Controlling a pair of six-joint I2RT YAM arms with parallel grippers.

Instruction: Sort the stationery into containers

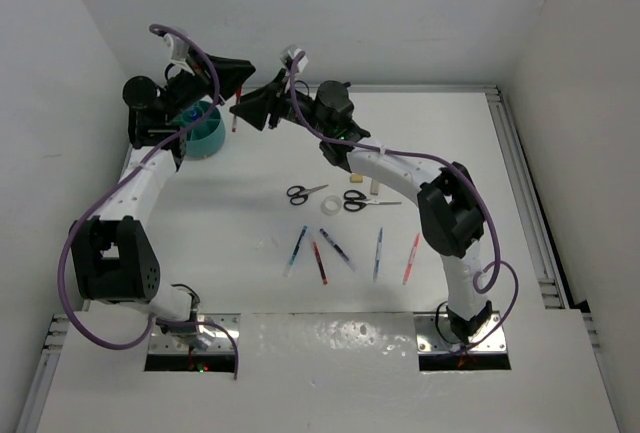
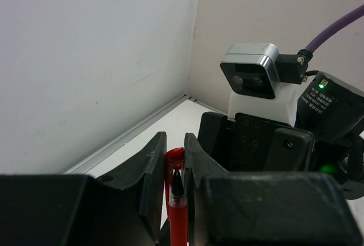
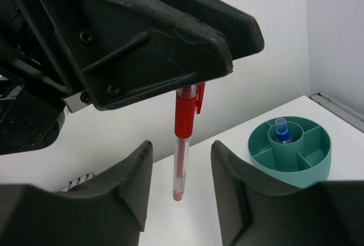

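Note:
My left gripper is shut on a red pen (image 3: 183,115), which hangs vertically with its clear barrel downward, above and right of the teal compartment holder (image 3: 307,152) that has a blue item in its centre. My right gripper is part open just beside the pen, whose lower end appears between its fingers in the right wrist view, not clearly gripped. Scissors (image 1: 298,195), a tape roll (image 1: 331,205), small blocks (image 1: 356,179) and several pens (image 1: 336,248) lie on the table.
The white table (image 1: 450,143) is clear at the back right and around the middle left. Walls stand behind and at both sides.

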